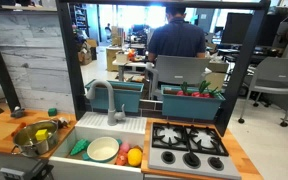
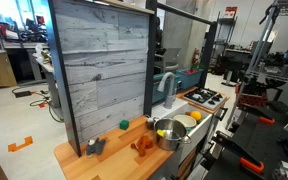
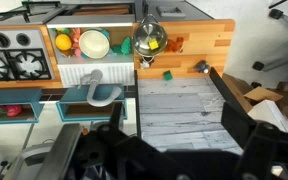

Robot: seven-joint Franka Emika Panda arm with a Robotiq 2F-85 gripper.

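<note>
Across the lower part of the wrist view, my gripper shows as dark shapes on both sides, with a wide gap and nothing seen between them. The gripper appears open. Beyond it, a metal pot [image 3: 149, 30] stands on the wooden counter [image 3: 209, 38] with a yellow block [image 3: 154, 44] inside. In the sink, a white bowl [image 3: 94, 43] sits beside an orange fruit [image 3: 64, 42] and green leafy pieces [image 3: 125, 46]. An orange-brown item [image 2: 142, 145], a small green item [image 2: 124, 124] and a grey item [image 2: 95, 146] lie on the counter near the pot.
A stove [image 1: 192, 148] lies right of the sink. The faucet [image 1: 106, 98] rises behind the sink, near blue planters [image 1: 127, 96]. A white plank wall [image 2: 101, 74] backs the counter. Someone in dark clothes [image 1: 177, 40] sits farther back.
</note>
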